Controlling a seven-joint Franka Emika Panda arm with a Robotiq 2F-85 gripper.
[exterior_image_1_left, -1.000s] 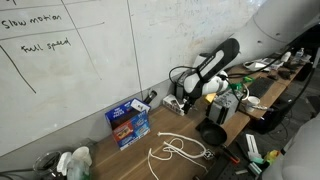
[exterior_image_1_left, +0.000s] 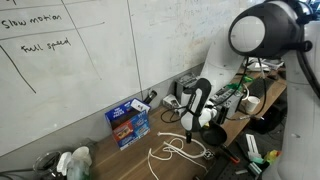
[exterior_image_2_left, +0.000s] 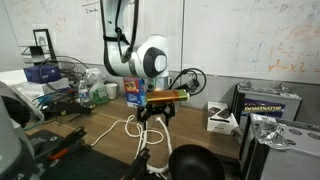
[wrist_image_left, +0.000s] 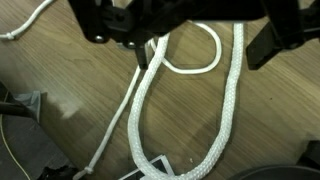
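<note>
A white rope (exterior_image_1_left: 165, 153) lies in loose loops on the wooden table. In the wrist view, a thick loop of the rope (wrist_image_left: 229, 95) runs beneath my gripper, with thinner strands to its left. My gripper is open, its dark fingers wide apart on either side of the rope, and nothing is held. From the other side, the rope (exterior_image_2_left: 128, 128) spreads out below and in front of the arm. A black round pan (exterior_image_2_left: 197, 163) sits beside the rope; its rim edge shows low in the wrist view.
A blue and red box (exterior_image_1_left: 128, 124) stands against the whiteboard. Toolboxes (exterior_image_2_left: 265, 103) and a small white open box (exterior_image_2_left: 222, 118) are at the right in exterior view 2. Bare table lies left of the rope in exterior view 1.
The arm has swung from the back right toward the front and come lower, bringing the gripper over the rope beside the pan. The rope looks unmoved.
</note>
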